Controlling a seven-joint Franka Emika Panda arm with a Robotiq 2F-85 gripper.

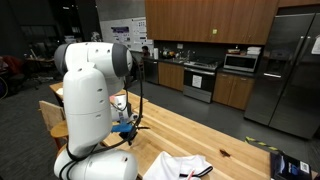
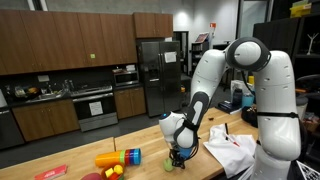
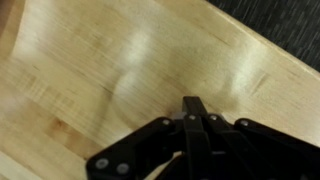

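Note:
My gripper is shut in the wrist view, and nothing shows between its fingers. Bare pale wooden table (image 3: pixel 110 75) lies under it. In exterior view 2 the gripper (image 2: pixel 179 158) hangs low over the table near a green round thing (image 2: pixel 168 164); whether the two touch I cannot tell. Exterior view 1 shows the gripper (image 1: pixel 124 132) partly behind the arm.
A multicoloured cylinder (image 2: pixel 118 157) and red round things (image 2: pixel 96 176) lie on the table. White cloth (image 1: pixel 180 166) spreads at the front, a dark object (image 1: pixel 290 165) far right. Much of the middle is clear.

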